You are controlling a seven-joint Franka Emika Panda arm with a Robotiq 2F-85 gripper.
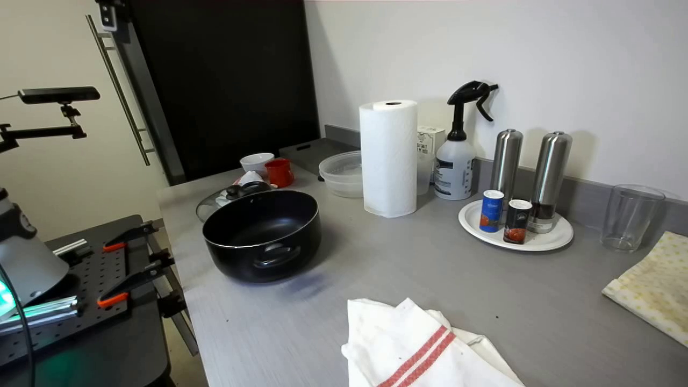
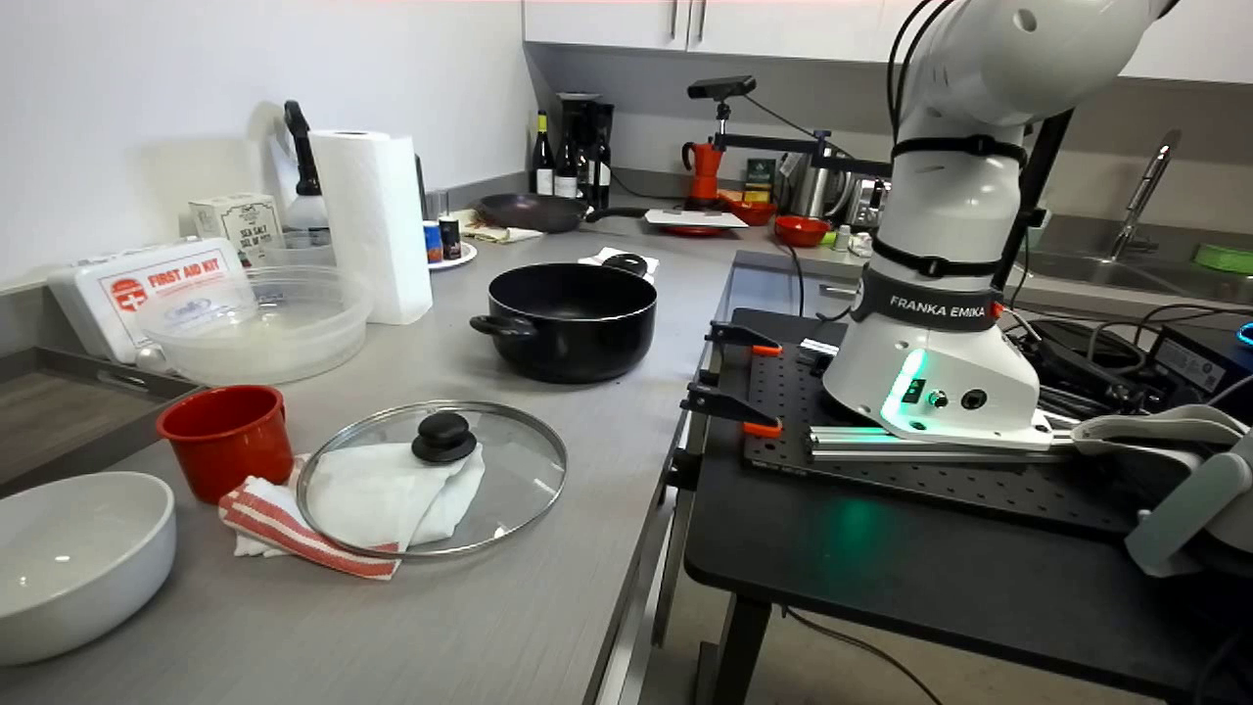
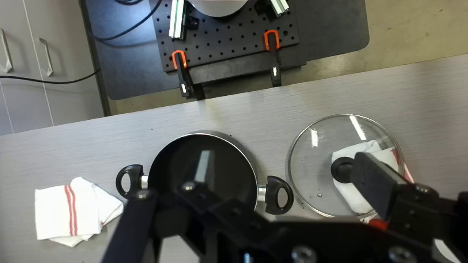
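Note:
My gripper hangs above the counter in the wrist view, its fingers spread wide and nothing held between them. Below it is an empty black pot (image 3: 193, 164) with two loop handles, standing upright and uncovered. Beside the pot lies a round glass lid (image 3: 313, 162) with a black knob, resting partly on a red-striped white cloth (image 2: 364, 488). The right finger (image 3: 373, 182) overlaps the lid from this angle, near the knob; they do not touch. Of the exterior views, only exterior view 1 has any of the gripper in it, a fingertip at the top left.
A folded white towel (image 3: 52, 210) lies on the pot's other side. A red mug (image 2: 229, 441) and white bowl (image 2: 88, 564) stand near the lid. Along the wall are a paper towel roll (image 1: 388, 158), a spray bottle (image 1: 454, 171) and a plate (image 1: 474, 229) with shakers.

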